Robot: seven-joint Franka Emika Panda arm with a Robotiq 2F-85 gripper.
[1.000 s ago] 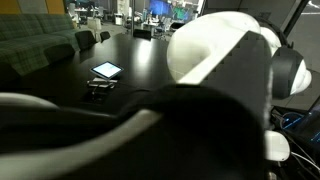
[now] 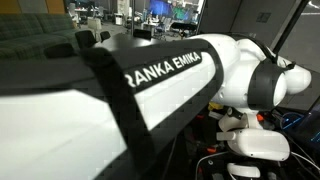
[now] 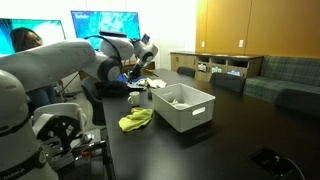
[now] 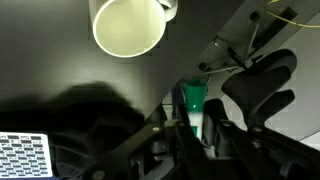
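My gripper is shut on a small green-and-white object [image 4: 195, 98] in the wrist view. The dark fingers cover part of it, and what it is cannot be made out. Off to the upper left of the held object, apart from it, a white mug [image 4: 130, 24] shows its open rim. In exterior view 2 that mug [image 3: 133, 99] stands on the dark table near its left edge, with the hand above and behind it. The arm fills much of exterior view 1, where the fingers are hidden.
A yellow-green cloth [image 3: 136, 120] lies in front of the mug. Right of it stands a grey bin [image 3: 185, 117] with light items inside. Much of the table's right side is clear. Below the table edge, a black chair [image 4: 262, 85] shows in the wrist view.
The arm has swung across exterior view 1, its white link now reaching over the lower left and middle. It now hides the tablet and the dark items on the table.
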